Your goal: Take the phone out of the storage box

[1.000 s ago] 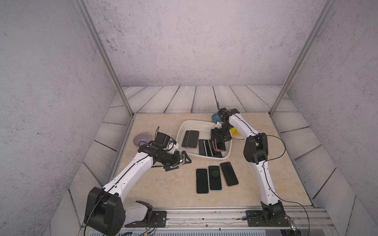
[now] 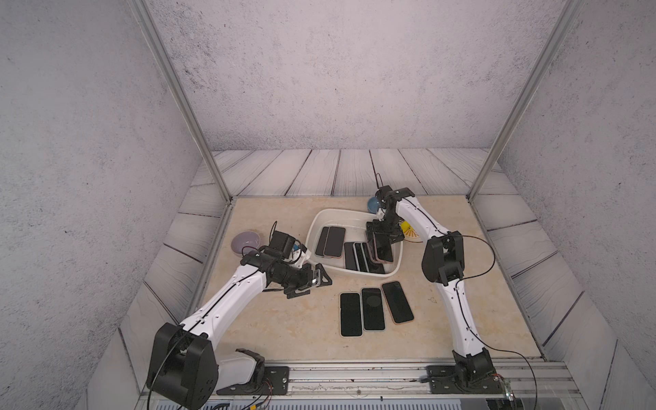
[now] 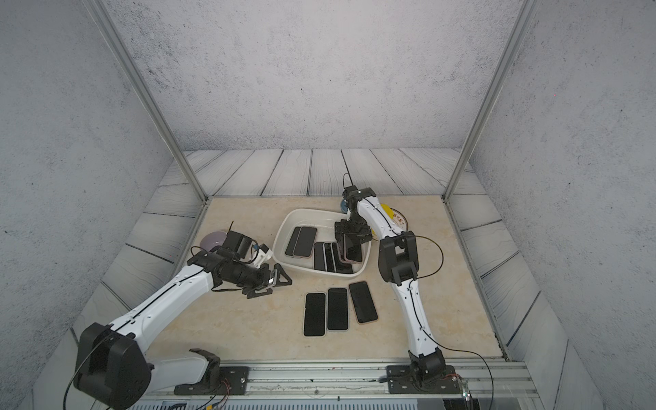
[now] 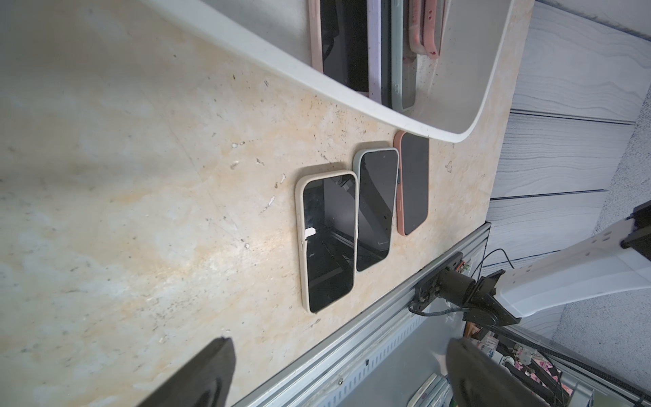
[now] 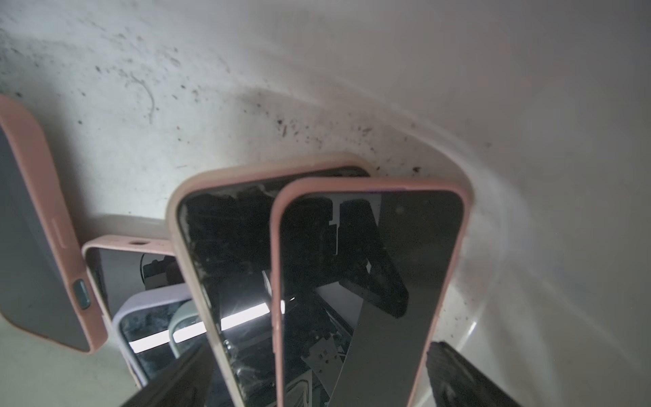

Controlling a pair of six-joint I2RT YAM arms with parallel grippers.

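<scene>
The white storage box (image 2: 316,223) stands mid-table with several phones inside, two at its left and an overlapping group at its right. My right gripper is open over that group. In the right wrist view its fingers stand either side of a pink-cased phone (image 5: 366,271), which partly lies over another pale-pink-cased phone (image 5: 237,224). Outside the box, in front of it, three phones lie face up: one cream-cased (image 4: 329,237), one pale green (image 4: 377,203) and one pink (image 4: 413,183). My left gripper (image 2: 319,278) stands open and empty at the box's front left.
A purple bowl (image 2: 245,242) sits at the left behind my left arm. Behind the box's right side are a blue object (image 2: 373,204) and a yellow-patterned plate (image 2: 410,230), partly covered by my right arm. Bare table (image 2: 273,331) lies left of the three phones.
Inside the box's right end, my right gripper shifted slightly. The left arm and the phones on the table have stayed put.
</scene>
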